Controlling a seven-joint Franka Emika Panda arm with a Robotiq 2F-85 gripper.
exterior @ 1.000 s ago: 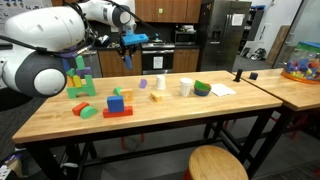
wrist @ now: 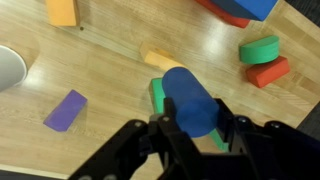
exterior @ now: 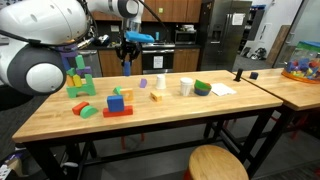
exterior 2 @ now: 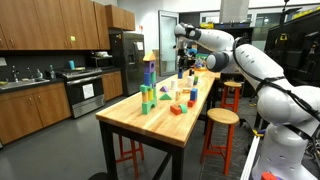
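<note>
A blue cylinder (wrist: 195,108) is held upright, its round end facing the wrist camera, with my gripper shut on it. In exterior view 1 the blue piece (exterior: 127,68) hangs below the gripper (exterior: 129,50), above the far part of the table. Under it in the wrist view lie a green block (wrist: 158,95) and an orange-yellow block (wrist: 163,60), both partly hidden by the cylinder. A purple block (wrist: 66,111) lies apart from them. Stacked at the table's left end is a tower of mostly green blocks (exterior: 80,80).
A blue block (exterior: 116,103) rests on a red one (exterior: 118,113) near the front. Beside them lie red (exterior: 80,107) and green (exterior: 88,112) pieces. White cups (exterior: 186,86) and a green bowl (exterior: 202,88) stand to the right. Bare tabletop (exterior: 175,110) shows at the front right.
The arm and gripper, with the blue piece held, have shifted only slightly in exterior view 1. The blocks on the table stand as before.
</note>
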